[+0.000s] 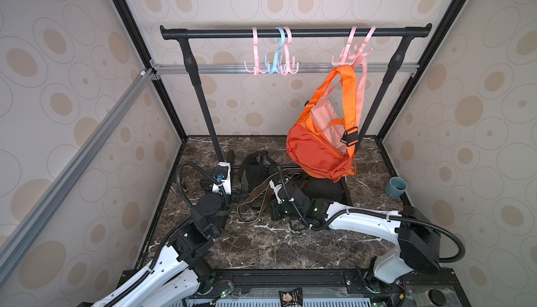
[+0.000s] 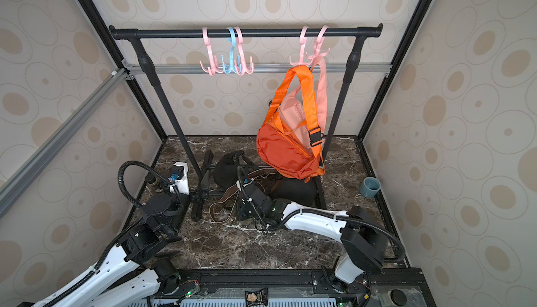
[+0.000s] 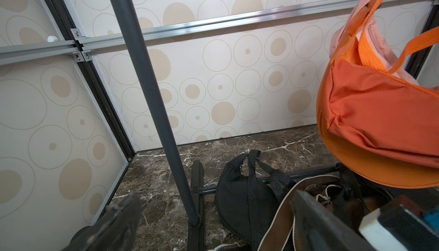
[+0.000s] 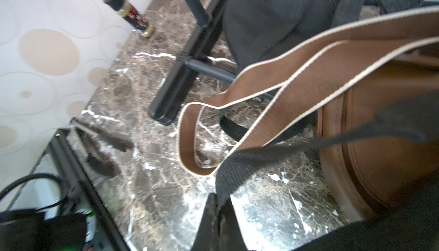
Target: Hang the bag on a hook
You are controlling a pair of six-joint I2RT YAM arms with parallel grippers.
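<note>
In the right wrist view my right gripper is shut on a black strap, which runs up to the right from the fingertips. Beyond it lies a brown bag with a white-edged brown strap; a black bag rests on the floor to its left. My left gripper stands open above the floor, with nothing between its fingers. Pink hooks and a blue hook hang from the rail. An orange bag hangs below the pink hooks on the right.
The rack's left post rises close to my left gripper. A blue cup stands at the right wall. A small dark bottle stands near the left wall. The front floor is mostly clear.
</note>
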